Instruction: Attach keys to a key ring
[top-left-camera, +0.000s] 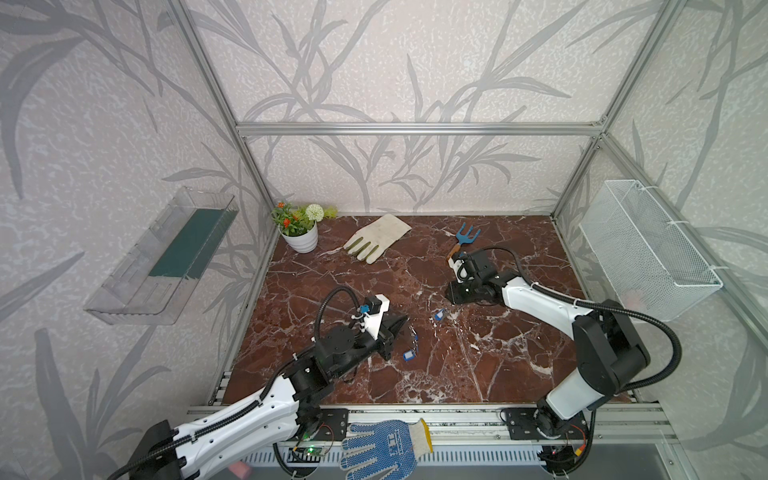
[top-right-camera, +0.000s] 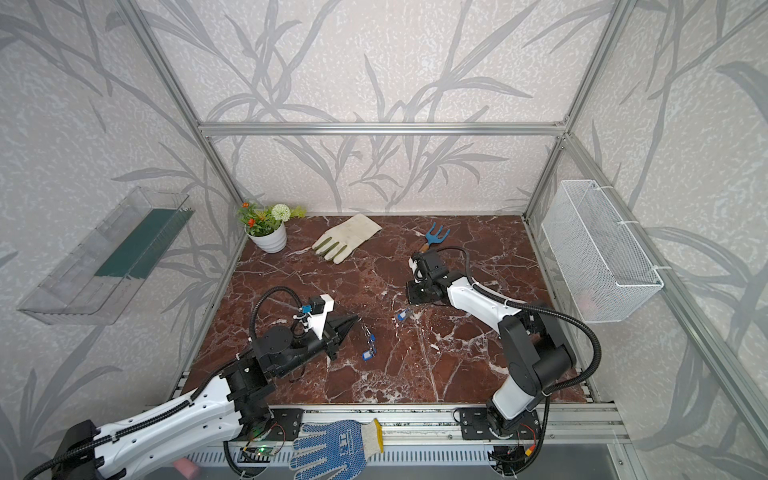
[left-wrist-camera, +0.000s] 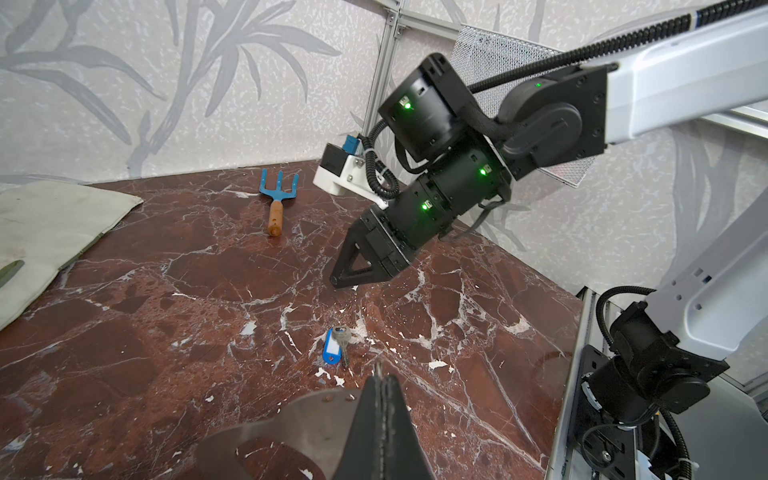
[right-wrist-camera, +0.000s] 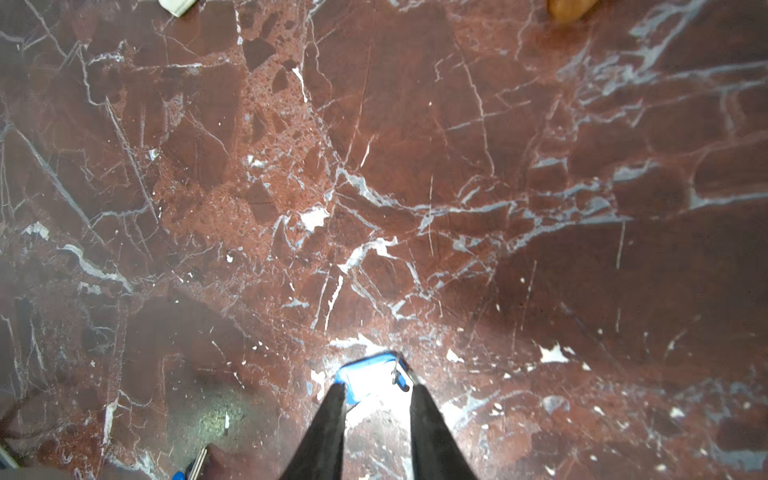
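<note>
In the top left view, a dangling strand of keys and blue tags (top-left-camera: 413, 340) hangs from the tip of my left gripper (top-left-camera: 405, 318), which is shut on the thin key ring; the ring itself is too small to make out. Loose on the table lies a single key with a blue tag (left-wrist-camera: 332, 346), ahead of the left fingertips in the left wrist view. My right gripper is open and empty, pointing down above the table. Between and just beyond its fingertips, the blue tag (right-wrist-camera: 369, 376) shows in the right wrist view; its key is partly blurred.
Behind the right arm lies a blue hand fork (left-wrist-camera: 277, 192) with a wooden handle. A pale work glove (top-left-camera: 378, 237) and a white flowerpot (top-left-camera: 301, 238) stand toward the back left. Bare marble surrounds the loose key.
</note>
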